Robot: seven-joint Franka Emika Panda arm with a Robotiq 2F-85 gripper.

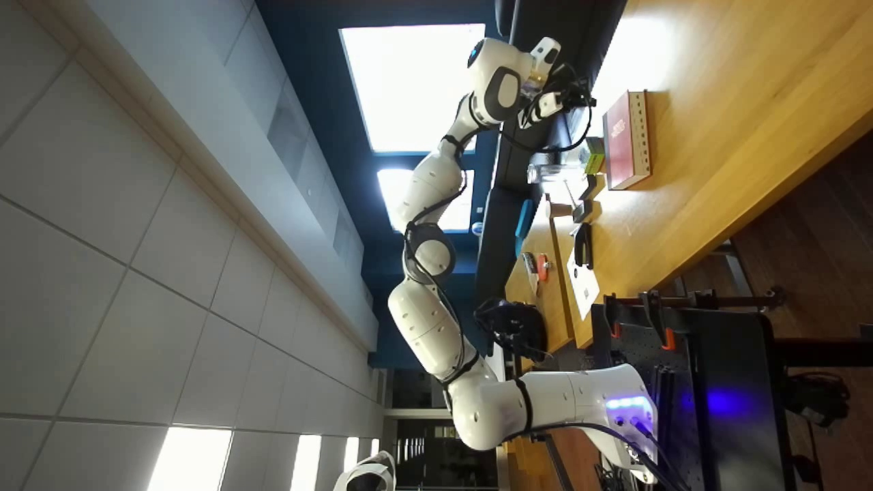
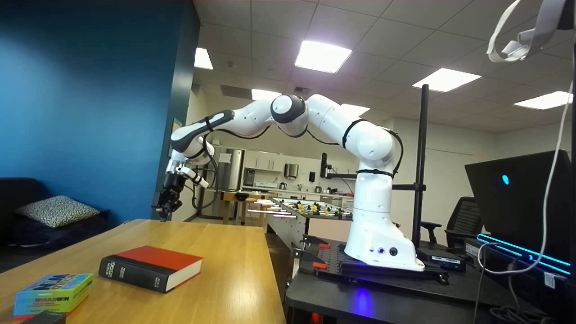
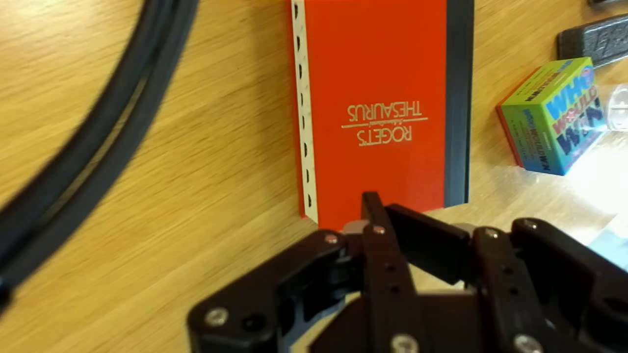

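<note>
In the wrist view a red Roget's Thesaurus [image 3: 377, 70] with a black spine lies flat on the wooden table. My gripper shows at the bottom of that view, over the book's near edge in the picture. It is shut, and nothing shows between its fingers. The sideways exterior view 1 has the gripper [image 1: 579, 99] held above the table, clear of the book [image 1: 627, 140]. From exterior view 2, the gripper [image 2: 168, 205] hangs near the far end of the table, with the closed book [image 2: 151, 267] well in front of it.
A colourful game box [image 3: 550, 117] sits beside the book's spine, with a clear plastic piece [image 3: 618, 108] and a dark block [image 3: 594, 40] near it. Bare table [image 3: 176, 235] lies on the book's page side. A black cable [image 3: 100, 135] loops across the wrist view.
</note>
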